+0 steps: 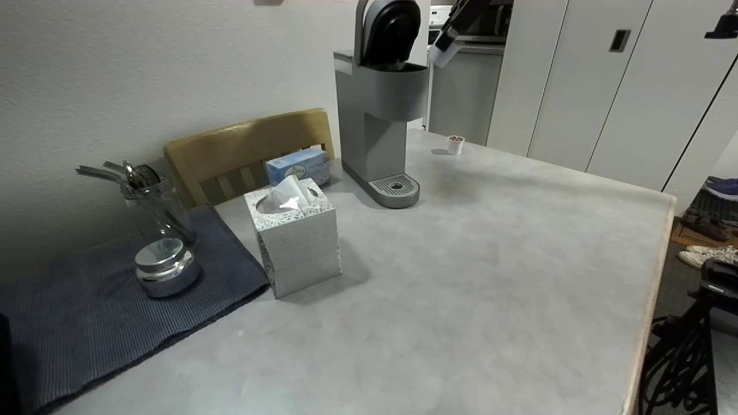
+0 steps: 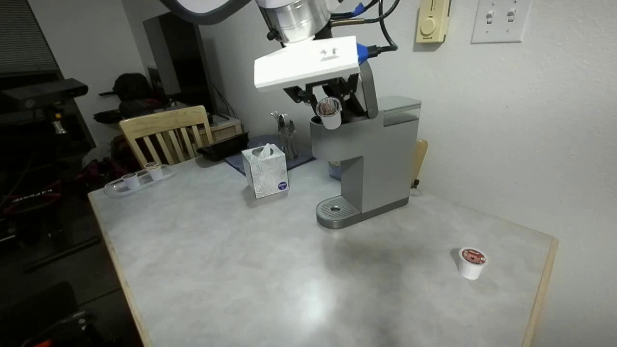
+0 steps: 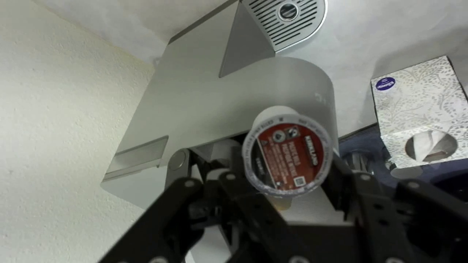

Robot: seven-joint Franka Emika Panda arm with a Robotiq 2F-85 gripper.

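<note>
My gripper (image 2: 328, 103) is shut on a white coffee pod (image 3: 287, 155) with a red and black printed lid. In the wrist view the pod's lid faces the camera and hides much of the fingertips. It is held tilted, in front of the top part of the grey coffee maker (image 2: 384, 153), whose lid (image 1: 394, 31) stands raised. The first exterior view shows the pod (image 1: 443, 54) to the right of the machine's open top, apart from it. A second pod (image 2: 471, 263) with a brown-red lid stands upright on the table, beyond the machine's base.
A tissue box (image 2: 266, 171) stands beside the machine, with a blue box (image 1: 298, 166) behind it. Cutlery in a jar (image 1: 158, 207) and a silver container (image 1: 166, 267) rest on a dark mat (image 1: 104, 311). At the far table edge is a clear tray (image 2: 140, 181) with cups. The middle of the table is clear.
</note>
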